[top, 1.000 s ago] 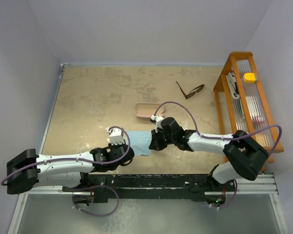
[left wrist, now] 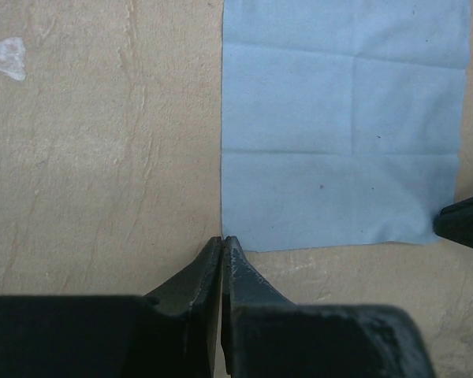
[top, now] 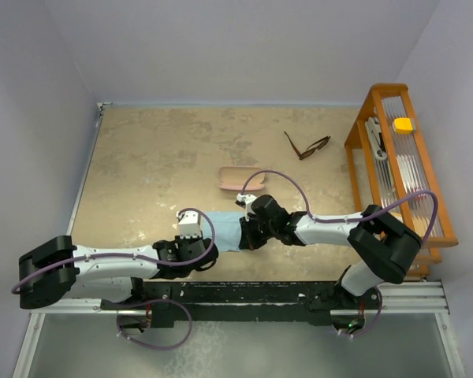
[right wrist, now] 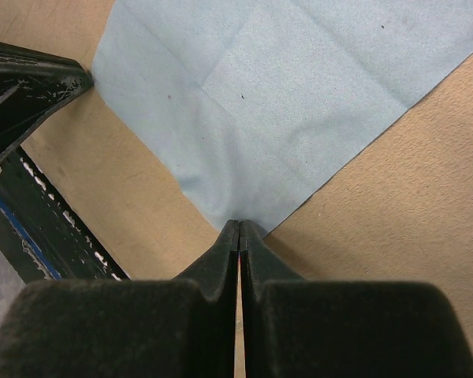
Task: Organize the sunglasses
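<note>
A light blue cloth (left wrist: 339, 118) lies flat on the table. My left gripper is shut, its tips at the cloth's lower left corner. My right gripper is also shut, with its tips at the opposite lower corner, where the cloth is slightly rucked; whether fabric is pinched between either pair of tips cannot be told. Dark folded-open sunglasses (top: 303, 151) lie at the back right of the table. A pink open case (top: 238, 177) sits just behind the cloth.
A wooden rack (top: 355, 165) with a yellow item (top: 403, 125) and other objects stands along the right edge. The back left and middle of the table are clear. The dark front edge of the table lies just below the grippers.
The right gripper has come a little forward toward the table's front since about a second ago. The left gripper has shifted slightly at the cloth's left side.
</note>
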